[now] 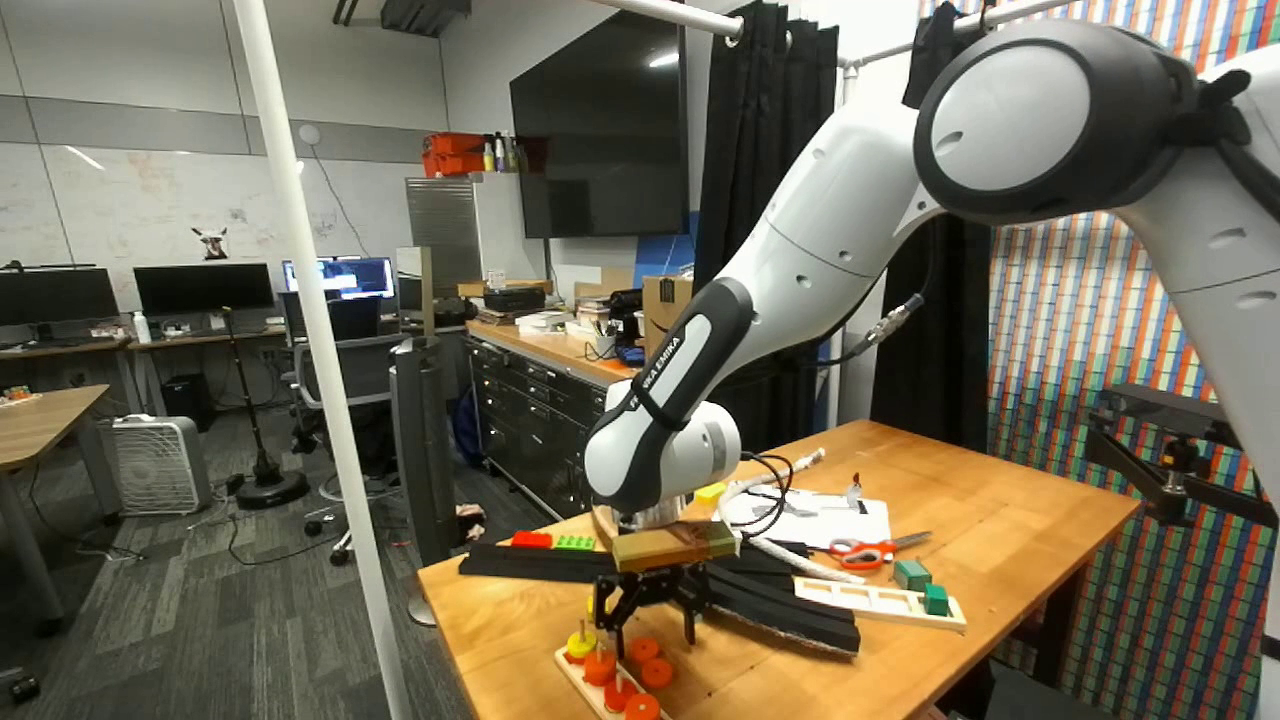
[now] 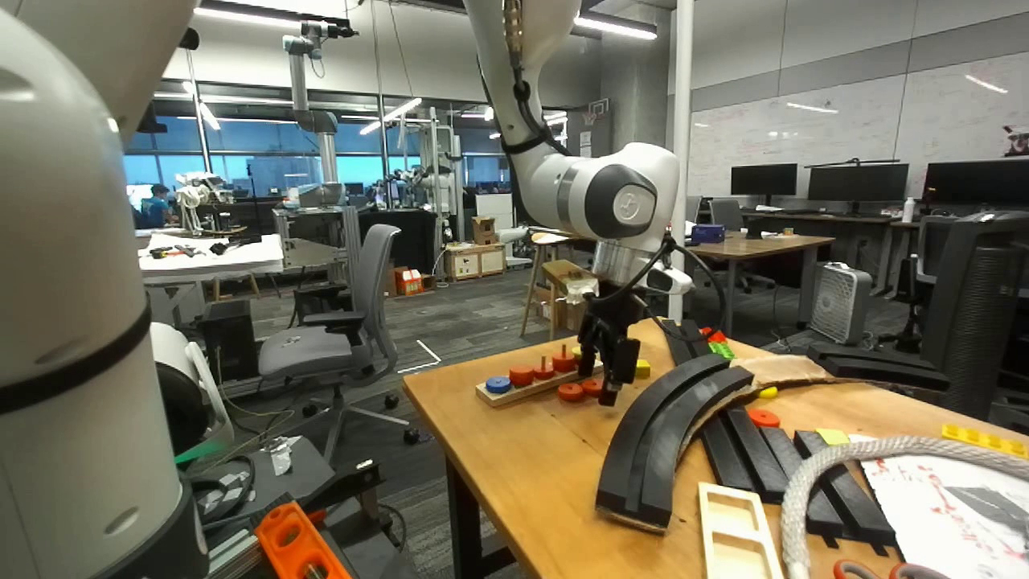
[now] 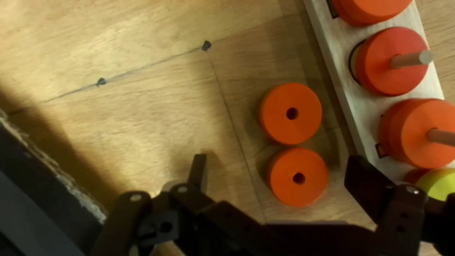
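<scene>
Two orange discs with centre holes, one [image 3: 291, 113] farther and one [image 3: 297, 177] nearer, lie flat on the table in the wrist view. Beside them runs a wooden peg board [image 3: 341, 72] carrying stacked discs: a red stack [image 3: 390, 62], an orange stack [image 3: 426, 132] and a yellow disc [image 3: 439, 181]. My gripper is open above the table, its fingers wide apart with nothing held. The nearer loose disc shows in the gap between them, closer to the right finger. In exterior view 2 a blue disc [image 2: 498, 384] sits at the board's near end.
Black curved track pieces [image 2: 666, 434] lie close to the gripper on the table. A cream tray [image 1: 876, 600], scissors [image 1: 864, 552], a white rope [image 2: 801, 482] and green blocks [image 1: 912, 575] occupy another part. Bare tabletop [image 2: 502, 463] lies in front of the peg board.
</scene>
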